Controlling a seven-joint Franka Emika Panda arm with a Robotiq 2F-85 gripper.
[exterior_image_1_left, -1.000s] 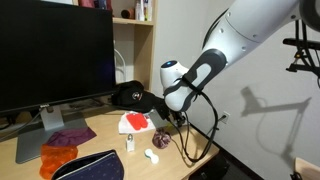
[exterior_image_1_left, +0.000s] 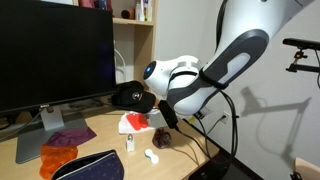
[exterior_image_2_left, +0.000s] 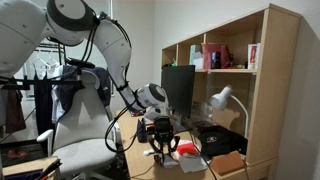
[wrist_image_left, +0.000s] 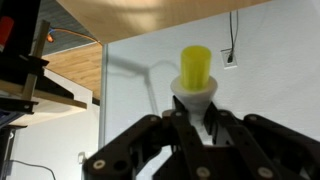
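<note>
In the wrist view, a small object with a yellow end (wrist_image_left: 196, 68) and a pale, shiny body (wrist_image_left: 195, 101) sits between the fingers of my gripper, which is shut on it. Exterior view 1 has the gripper (exterior_image_1_left: 156, 116) low over the right part of the desk, its tip tilted toward the monitor side. From the other side, in exterior view 2, the dark gripper (exterior_image_2_left: 162, 136) hangs near the desktop. The held object is too small to make out clearly in either exterior view.
Below the gripper is a dark purplish round item (exterior_image_1_left: 162, 139). A white sheet with a red piece (exterior_image_1_left: 137, 122), a black cap (exterior_image_1_left: 131, 95), a small white bottle (exterior_image_1_left: 130, 143), a white spoon-like item (exterior_image_1_left: 152, 156), an orange cloth (exterior_image_1_left: 58, 158) and a blue pouch (exterior_image_1_left: 92, 168) lie nearby. The monitor (exterior_image_1_left: 55, 55) stands left.
The arm has swung left over the desk, and its wrist looks larger and nearer in exterior view 1. The gripper now hangs just right of the sheet and round item. Desk items look unmoved.
</note>
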